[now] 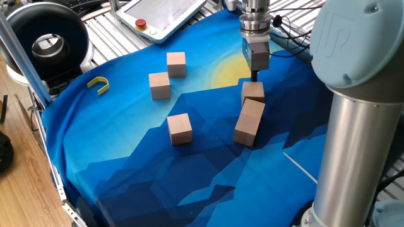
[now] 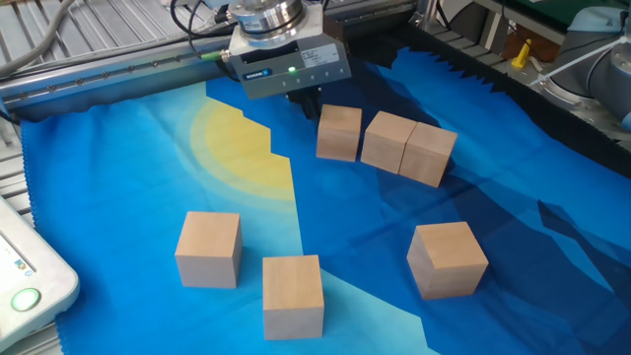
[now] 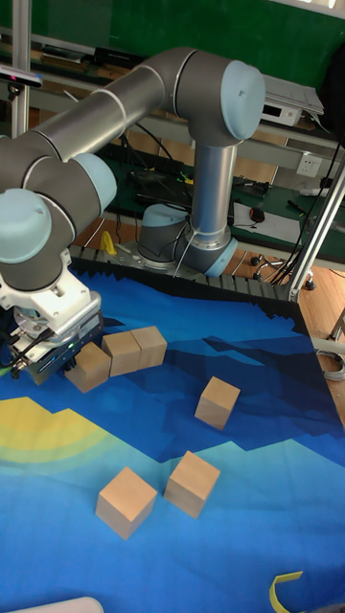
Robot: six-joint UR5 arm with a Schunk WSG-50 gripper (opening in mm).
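Note:
My gripper point(image 2: 306, 103) is low over the cloth, its dark fingers together in one narrow clump, with nothing visible between them. They stand right beside a single wooden cube point(image 2: 338, 133), on the side away from the pair; whether they touch it is hard to tell. Across a narrow gap from that cube, two more cubes, a nearer one point(image 2: 387, 141) and a farther one point(image 2: 428, 154), sit face to face as a block. In exterior view 3 the gripper's housing point(image 3: 61, 346) partly covers the fingers beside the single cube point(image 3: 88, 368).
Three loose cubes lie apart from the row: one on the dark blue point(image 1: 180, 129), two close together on the light blue, a nearer point(image 1: 160, 86) and a farther point(image 1: 176, 64). A yellow curved piece point(image 1: 99, 84) lies near the cloth's edge. A teach pendant point(image 1: 160, 17) rests beyond the cloth.

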